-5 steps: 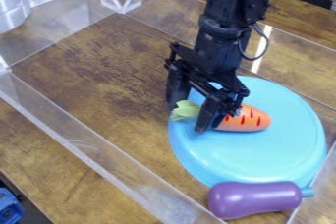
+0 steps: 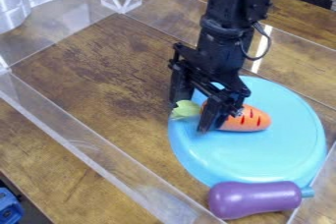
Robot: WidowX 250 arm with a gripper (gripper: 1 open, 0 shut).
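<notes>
My black gripper (image 2: 195,100) reaches down from the top over a light blue plate (image 2: 256,154), its fingers around the leafy end of an orange toy carrot (image 2: 246,119) that lies on the plate. Whether the fingers grip the carrot or only rest beside it is hard to see. A purple toy eggplant (image 2: 252,198) lies at the plate's front edge.
The wooden tray floor (image 2: 92,90) is clear to the left of the plate. Clear plastic walls border it, and a small blue object (image 2: 8,206) is at the lower left, outside the wall.
</notes>
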